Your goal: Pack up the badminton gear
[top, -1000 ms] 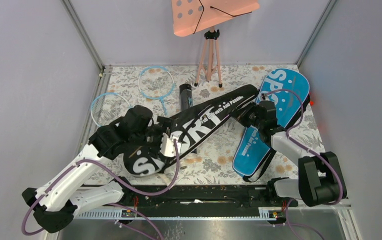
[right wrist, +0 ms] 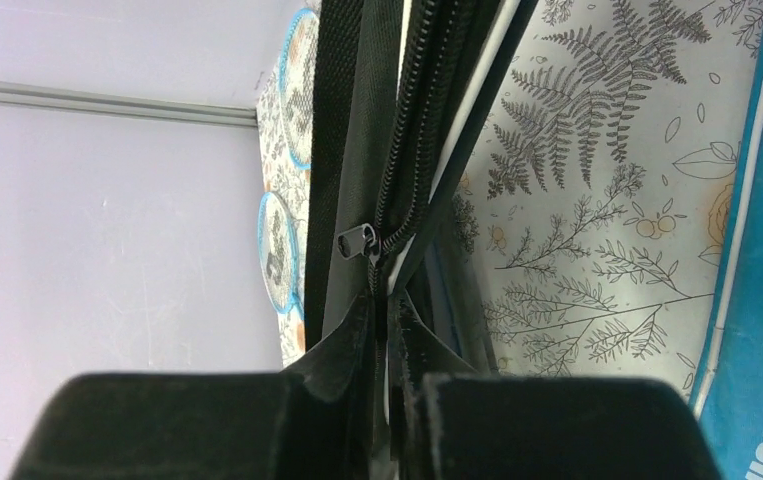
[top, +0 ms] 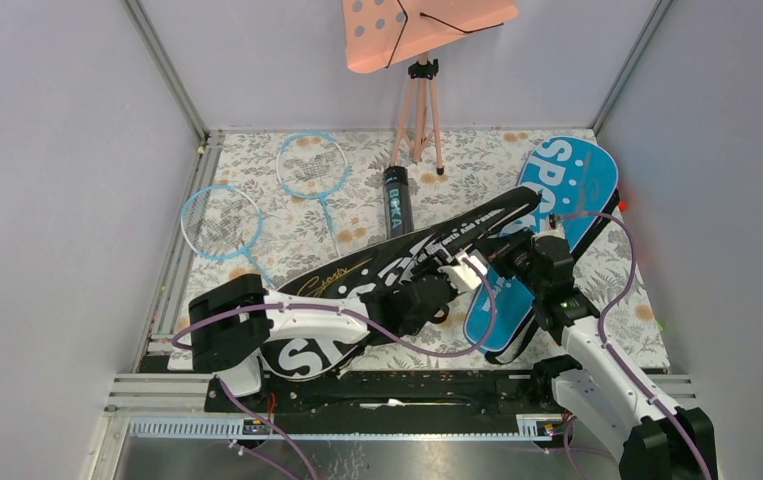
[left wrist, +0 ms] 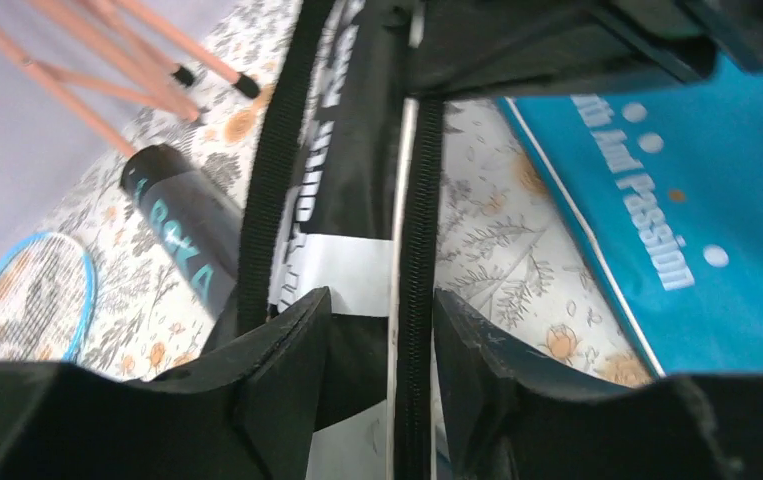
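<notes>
The black racket bag (top: pixel 317 330) lies diagonally across the table, its narrow end raised. My right gripper is shut on its zippered edge, just below the zip pull (right wrist: pixel 357 240). My left gripper is around the same edge farther along, its fingertips apart with the zip strip between them. Two blue rackets (top: pixel 219 250) lie at the left, partly hidden by the bag. A black shuttlecock tube (top: pixel 397 200) lies behind the bag. A blue bag (top: pixel 577 170) lies on the right.
A peach easel (top: pixel 427 30) on a tripod stands at the back. Walls enclose the floral table surface (top: pixel 627 320) on both sides and behind. Bare surface shows at the lower right and around the rackets.
My left arm has swung right along the black bag toward my right gripper. The right arm has moved slightly right, and the bag's narrow end has shifted right with it.
</notes>
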